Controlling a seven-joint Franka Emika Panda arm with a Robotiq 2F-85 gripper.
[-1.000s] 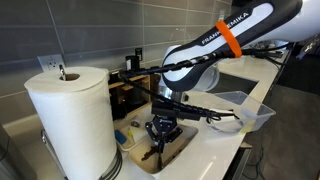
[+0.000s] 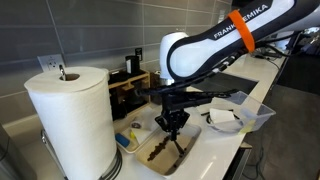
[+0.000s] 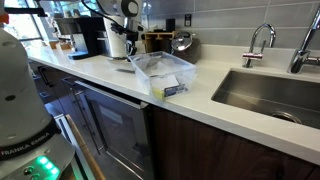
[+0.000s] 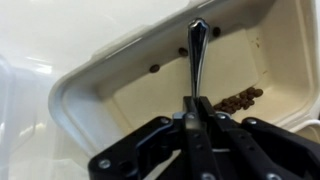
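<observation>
A shallow beige tray (image 4: 130,99) holds a cluster of small dark brown pieces (image 4: 238,101), with a few more scattered singly along it. Over the tray, my gripper is shut on a shiny metal utensil (image 4: 198,50), whose handle stretches away from the fingers in the wrist view. Its other end is hidden behind the gripper, so its kind and whether it touches the tray cannot be told. In exterior view 1 the gripper (image 2: 174,128) points down above the tray (image 2: 147,168).
A paper towel roll (image 2: 75,120) stands close to the tray on the left. To the right sits a clear plastic bin (image 2: 250,113) with things inside. A tiled wall (image 2: 100,35) and dark items (image 2: 133,65) lie behind; bare counter (image 2: 210,152) shows in front.
My gripper has shifted right and somewhat up over the tray in exterior view 1, showing more of the tray's left part. The tray, roll and bin stay put.
</observation>
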